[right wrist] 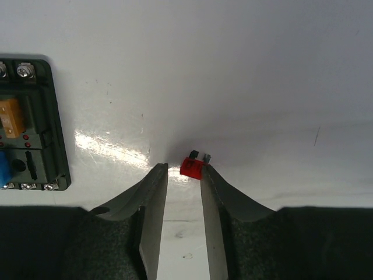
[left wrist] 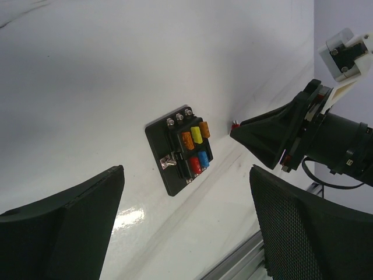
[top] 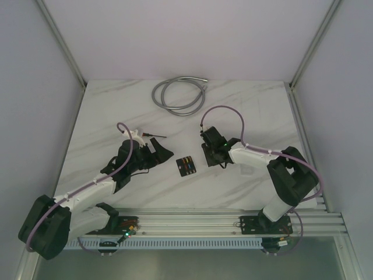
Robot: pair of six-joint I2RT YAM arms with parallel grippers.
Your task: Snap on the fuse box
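A black fuse box point(top: 186, 166) lies on the white table, seen in the left wrist view with orange, yellow, red and blue fuses, and at the left edge of the right wrist view. A small red fuse point(right wrist: 191, 168) lies to the right of the box, at the fingertips of my right gripper, which is shut; whether it grips the fuse is hard to tell. My left gripper point(top: 159, 149) stands open above the table, left of the box, with nothing between its fingers.
A coiled grey hose point(top: 180, 108) lies at the back. A red-handled screwdriver point(top: 154, 135) lies behind my left gripper. A clear item point(top: 247, 170) lies under the right arm. The front middle table is bare.
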